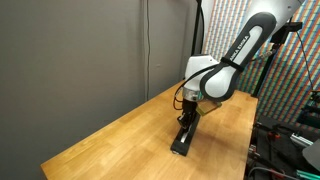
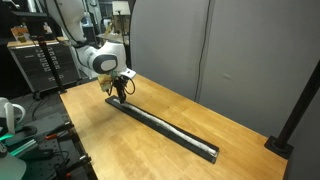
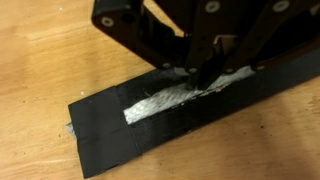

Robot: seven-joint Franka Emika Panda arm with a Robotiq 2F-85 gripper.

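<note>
A long black strip with a pale, shiny band along its middle lies flat on the wooden table; the black strip point(image 2: 160, 125) shows its full length in exterior view 2. One black end point(image 1: 180, 148) points toward the camera in exterior view 1. Near that same end in exterior view 2, my gripper point(image 2: 120, 99) reaches down to the strip. In the wrist view the dark fingers are close together over the pale band point(image 3: 155, 104), a little in from the black end. What sits between the fingertips is too dark and hidden to make out.
Bare wooden table point(image 2: 235, 115) surrounds the strip on both sides. A grey partition point(image 1: 90, 70) stands along the table's far side in exterior view 1. Dark stands and cables point(image 1: 290, 150) are at the lower right there.
</note>
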